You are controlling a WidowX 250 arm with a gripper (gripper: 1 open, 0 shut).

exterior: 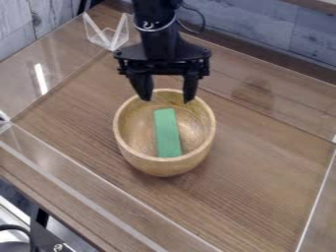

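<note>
A round wooden bowl (196,144) sits in the middle of the table, holding an upright-lying green rectangular block (167,134). My black gripper (167,91) hangs over the far rim of the bowl, open, its two fingers spread wide with nothing between them, above the block's far end.
The wooden table (256,182) is mostly clear to the right and at the left. A translucent white object (102,27) lies at the back left near the edge. Dark cables and floor show at the lower left corner.
</note>
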